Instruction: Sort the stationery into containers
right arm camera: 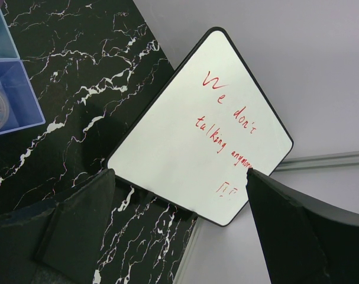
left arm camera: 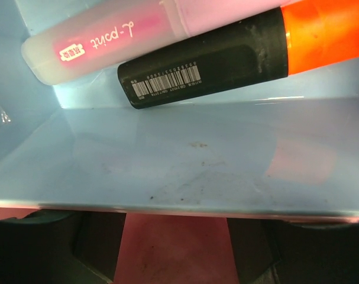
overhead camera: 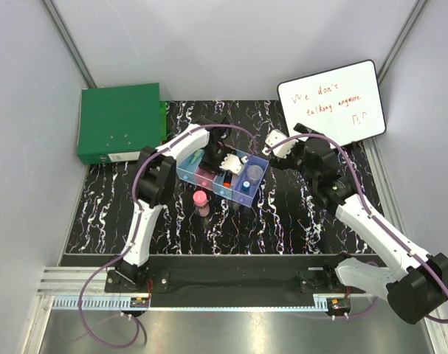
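Observation:
A row of joined blue and pink compartments stands slanted on the table. My left gripper is low at the pink compartment, its fingers apart with only pink floor visible between them. In the light blue compartment lie a pink-and-clear pen and a black marker with an orange end. The violet compartment holds a round clear box of clips and a small blue-topped item. Open and empty, my right gripper hangs before the whiteboard.
A pink-capped bottle stands in front of the compartments. To the left is a large green box, and the whiteboard leans at the back right. The front right of the marble table is clear.

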